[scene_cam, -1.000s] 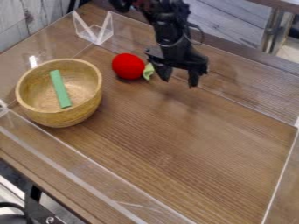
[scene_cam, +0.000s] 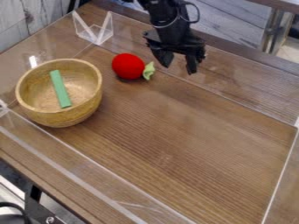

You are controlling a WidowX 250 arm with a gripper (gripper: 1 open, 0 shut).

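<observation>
My black gripper [scene_cam: 176,54] hangs at the top centre over the wooden table [scene_cam: 193,153]; I cannot tell whether its fingers are open or shut. A red round object [scene_cam: 128,66] lies just left of it, with a small light green item [scene_cam: 149,69] at its right side. At the left a wooden bowl [scene_cam: 79,105] holds a green bar [scene_cam: 59,98].
A clear angular container [scene_cam: 91,28] stands at the upper left near the table's back. The right and front of the table are bare. A dark object sits at the bottom-left corner.
The gripper has moved up and back, away from the front of the table. The red object and the bowl look unmoved.
</observation>
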